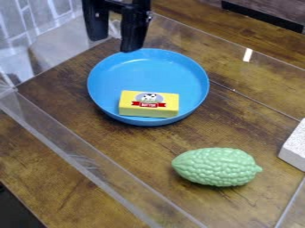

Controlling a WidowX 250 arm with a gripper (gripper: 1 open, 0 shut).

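Note:
A blue plate (pixel 179 82) with a raised rim lies on the wooden table, holding a yellow butter box (pixel 148 104) with a printed label near its front. A green bumpy vegetable (pixel 217 166) lies on the table at the lower right, apart from the plate. My black gripper (pixel 116 32) hangs above and behind the plate's back left, at the top of the view, its two dark fingers apart with nothing visible between them.
A white block (pixel 294 145) sits at the right edge. Clear plastic strips or walls border the wooden area (pixel 107 165). The table between the plate and the green vegetable is bare.

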